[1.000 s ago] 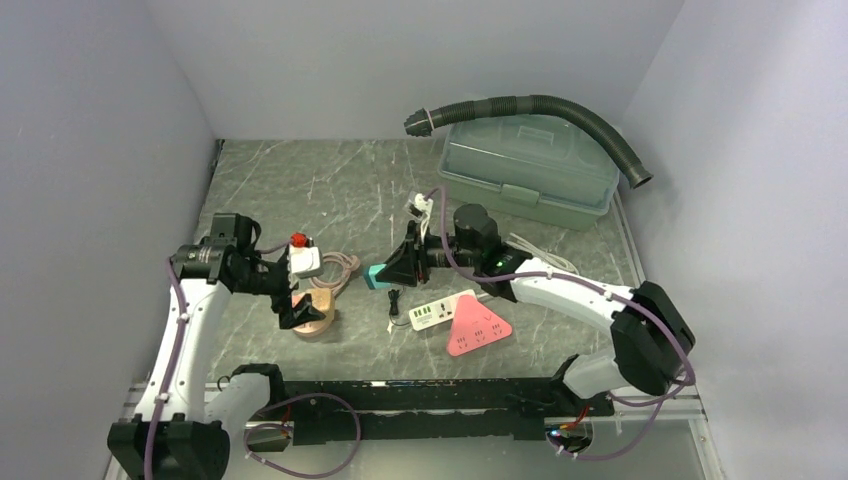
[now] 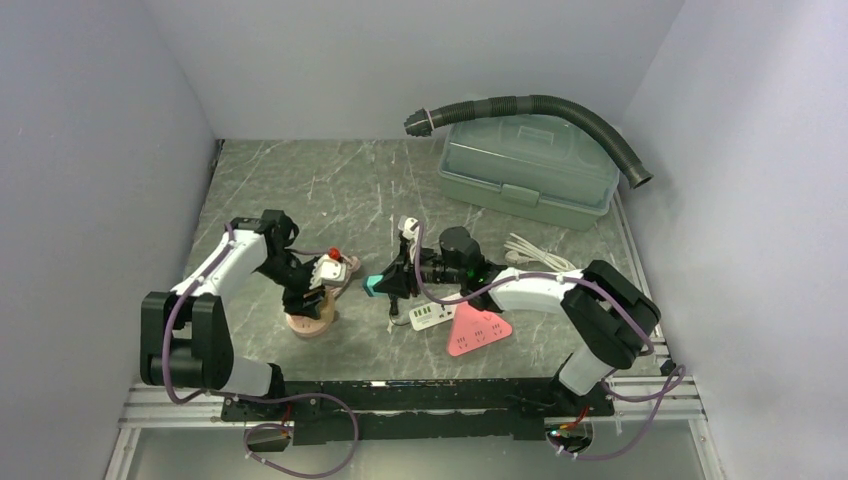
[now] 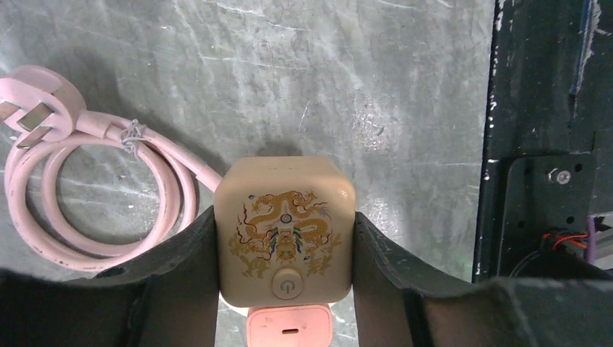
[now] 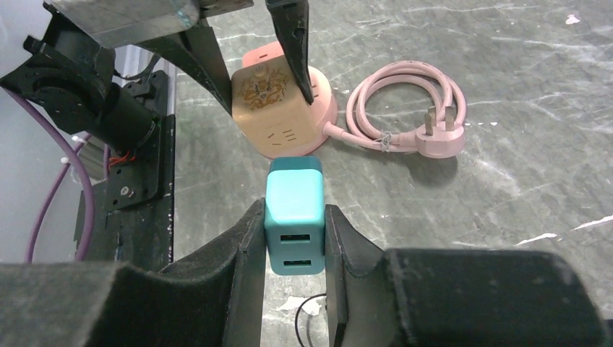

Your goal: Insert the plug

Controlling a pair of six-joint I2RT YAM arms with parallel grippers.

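Note:
A tan block socket (image 3: 286, 231) with a dragon pattern sits on a round pink base (image 4: 329, 108). My left gripper has its fingers (image 3: 195, 253) against both sides of the block. From that base runs a coiled pink cord (image 3: 166, 181) ending in a three-pin plug (image 3: 54, 101). In the right wrist view, a teal block (image 4: 295, 217) with two slots is held between the fingertips of my right gripper. Whether the teal block touches the table cannot be told. Both grippers look closed onto their blocks.
A white power strip (image 2: 433, 314) and a pink triangular socket board (image 2: 478, 328) lie beneath and beside the right arm. Behind it are a white cable (image 2: 540, 255) and a green box (image 2: 530, 170) with a black hose (image 2: 530, 105). Back left is clear table.
The left arm has swung to the right and its gripper has come over the tan block. My right gripper has moved left and toward the front, around the teal block, which has shifted slightly.

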